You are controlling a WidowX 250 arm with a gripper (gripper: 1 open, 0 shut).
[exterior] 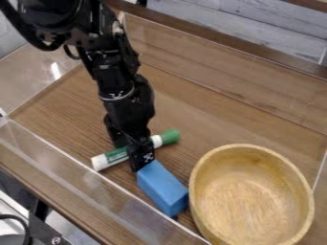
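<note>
My black gripper (138, 151) reaches down over a green and white tube (165, 138) lying on the wooden table, its tip near the back end of a blue block (163, 190). The fingers are dark and partly overlap the tube, so whether anything is between them is unclear. The blue block lies at an angle at the front, next to the tube.
A tan oval bowl (250, 197) sits at the right front, close to the blue block. The wooden table (224, 96) is clear behind them. A clear ledge runs along the front left, with a cable below.
</note>
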